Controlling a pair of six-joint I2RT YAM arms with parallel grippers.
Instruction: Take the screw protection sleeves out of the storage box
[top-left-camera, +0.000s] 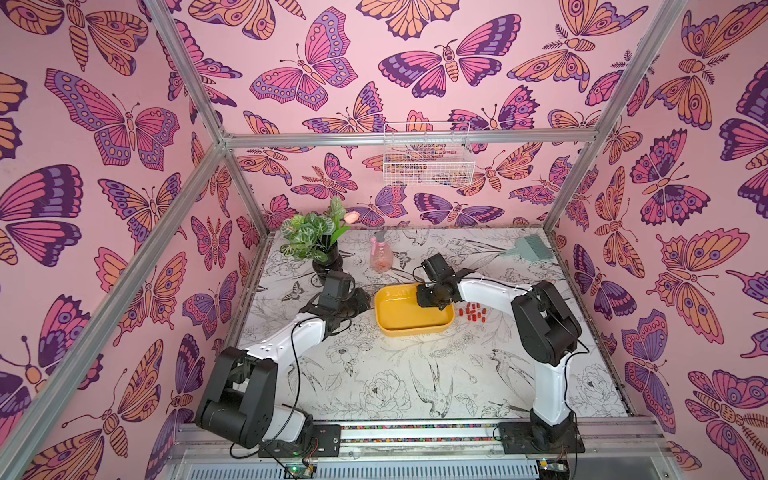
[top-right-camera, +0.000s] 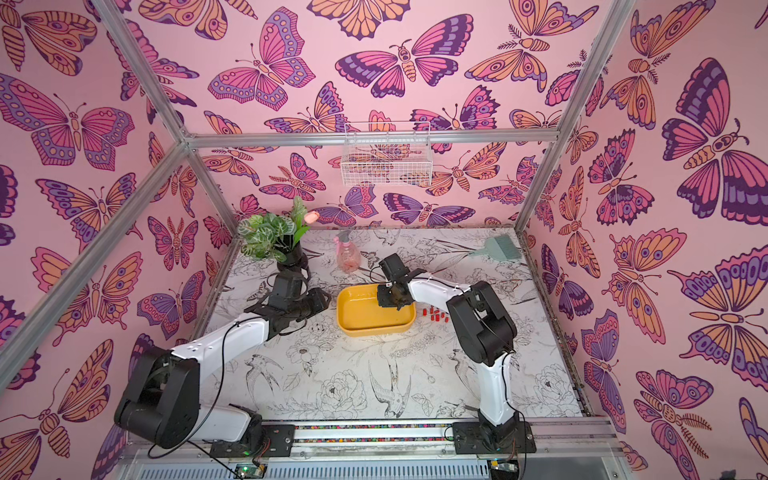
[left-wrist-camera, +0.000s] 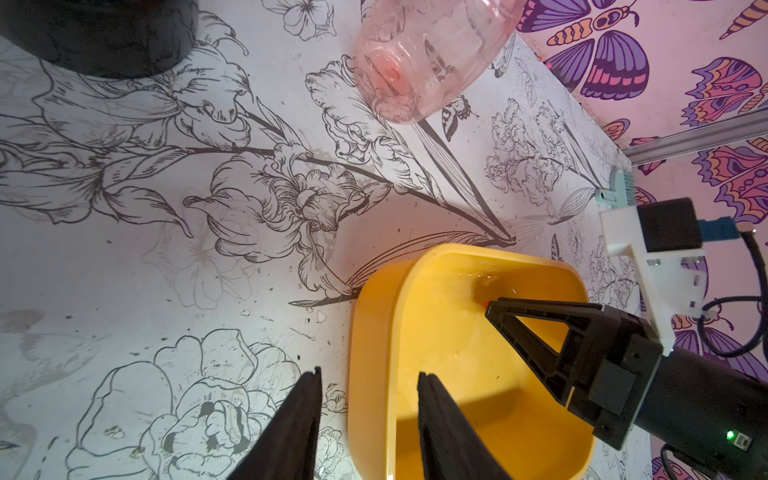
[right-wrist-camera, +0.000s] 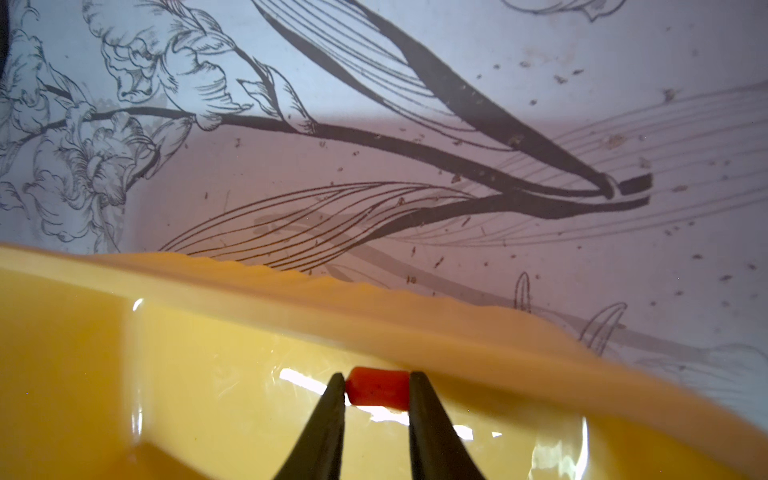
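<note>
One red sleeve (right-wrist-camera: 377, 389) sits between the fingertips of my right gripper, touching both, so the gripper is shut on it. In the right wrist view it is seen against the inside of the yellow storage box (right-wrist-camera: 224, 336), near the far wall. More red sleeves (top-left-camera: 475, 312) lie loose on the table just right of the box (top-left-camera: 412, 329). My left gripper is open and empty, beside the box's left wall. The visible part of the box floor in the left wrist view looks bare; the right arm hides some of it.
A pink clear bottle (top-left-camera: 381, 256) stands behind the box, and a potted plant (top-left-camera: 324, 248) is behind the left gripper. A teal dustpan-like item (top-left-camera: 529, 249) lies at the back right. The table front is clear.
</note>
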